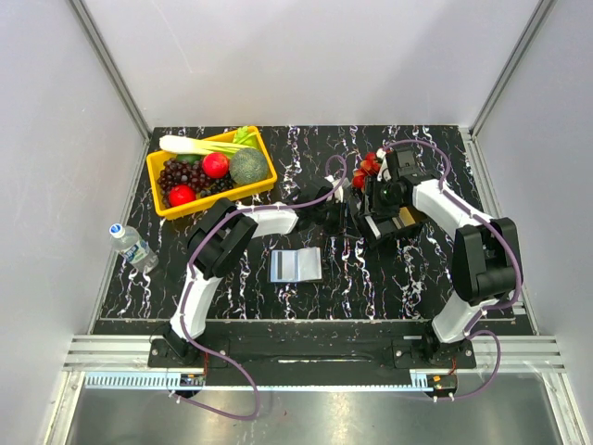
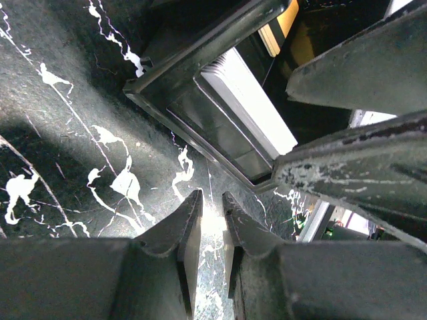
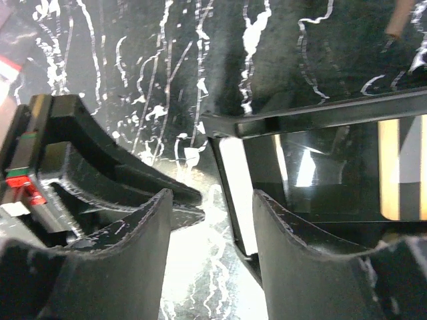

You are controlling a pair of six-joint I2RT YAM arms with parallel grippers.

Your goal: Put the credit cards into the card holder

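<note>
An open card holder (image 1: 296, 265) with pale pages lies flat at the front middle of the table. Farther right stands a black box (image 1: 398, 228); a stack of white cards (image 2: 248, 100) is upright in its end slot. In the right wrist view the same white cards (image 3: 237, 180) show, with my right gripper above that end: one finger overlaps the slot, the other lies outside the wall. Its fingers are apart and empty. Beside the box's left end, my left gripper is slightly open, holding nothing.
A yellow fruit basket (image 1: 218, 197) occupies the back left, and a water bottle (image 1: 134, 247) stands at the left. Red flowers (image 1: 365, 169) sit just behind the box. My two grippers are close together; the front right table is clear.
</note>
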